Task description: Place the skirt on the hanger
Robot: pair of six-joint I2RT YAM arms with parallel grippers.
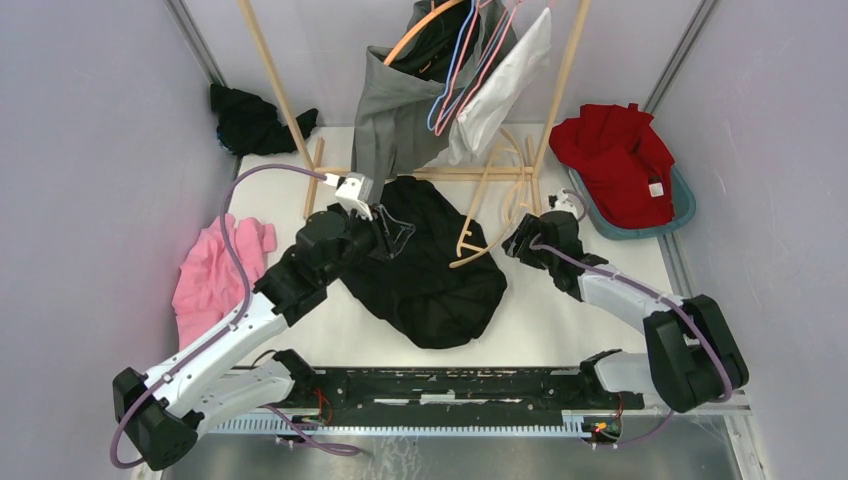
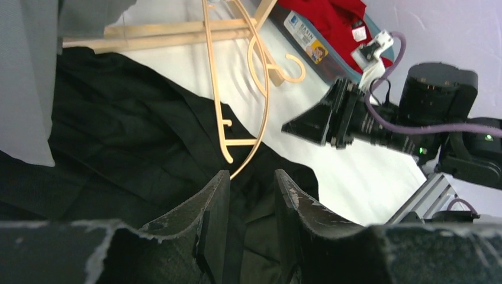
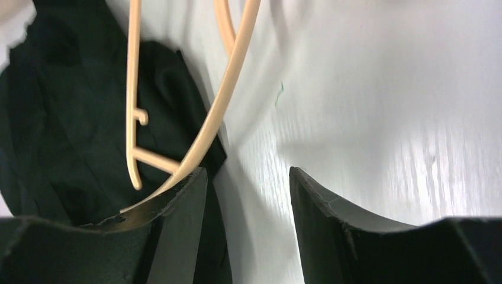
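Note:
The black skirt (image 1: 430,290) lies spread on the white table, partly under a wooden hanger (image 1: 463,240). In the left wrist view the lower end of that hanger (image 2: 240,142) crosses the black cloth. Above the cloth's left part, my left gripper (image 1: 402,235) is part open, its fingertips apart and nothing seen between them. Close to the right of the hanger's end is my right gripper (image 1: 512,248), open over the table. In the right wrist view the hanger's curved bar (image 3: 220,103) passes in front of the left finger; white table and a strip of the black cloth show between the fingers.
Grey and white cloths (image 1: 510,90) with blue and pink hangers hang from a wooden rack (image 1: 440,173) at the back. A bin (image 1: 640,232) with red cloth stands at right. Pink cloth (image 1: 215,270) and another black cloth (image 1: 255,120) lie at left.

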